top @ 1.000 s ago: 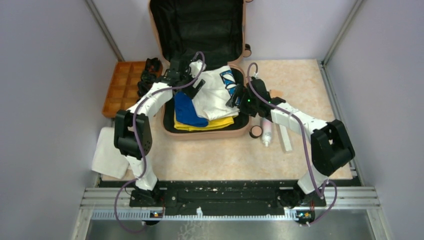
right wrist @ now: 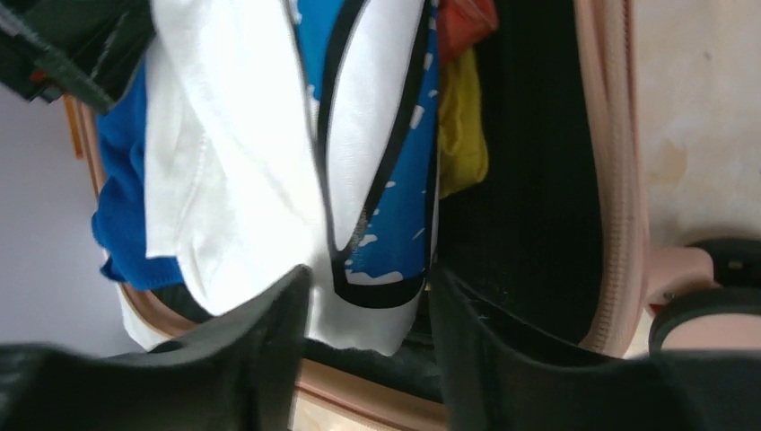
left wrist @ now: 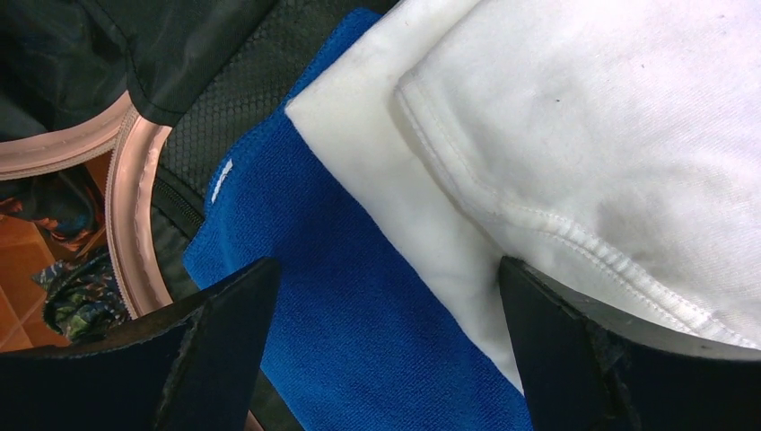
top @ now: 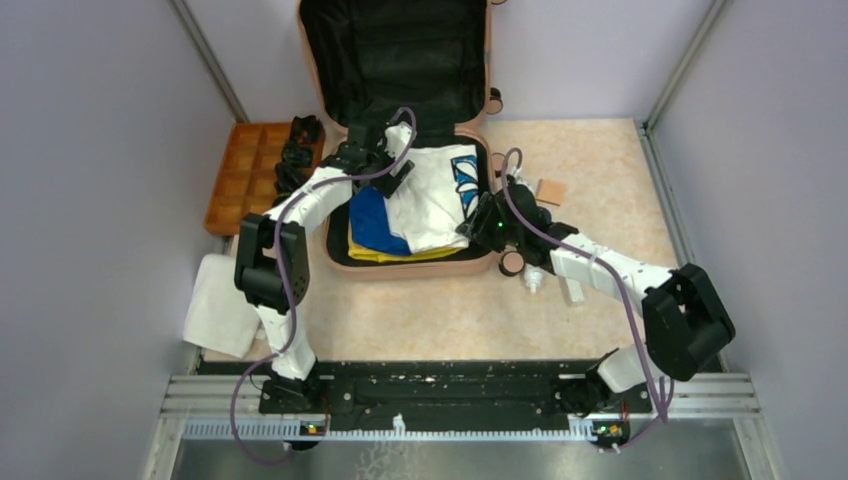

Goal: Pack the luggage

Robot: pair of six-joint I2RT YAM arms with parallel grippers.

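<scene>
The open suitcase holds a white shirt with blue print over a blue cloth and a yellow one. My left gripper stands open over the upper left of the pile, fingertips on or close to the blue and white cloth. My right gripper is at the lower right corner of the white shirt, fingers apart at its folded, printed end. Whether fabric is between them is unclear in the blurred right wrist view.
An orange compartment tray with dark items lies left, a white cloth below it. Right of the suitcase are bottles, a round container and a beige block. The front table is clear.
My right gripper has moved toward the front, and the shirt's right part now sits lower, covering more of the yellow cloth. The left gripper is nearly still.
</scene>
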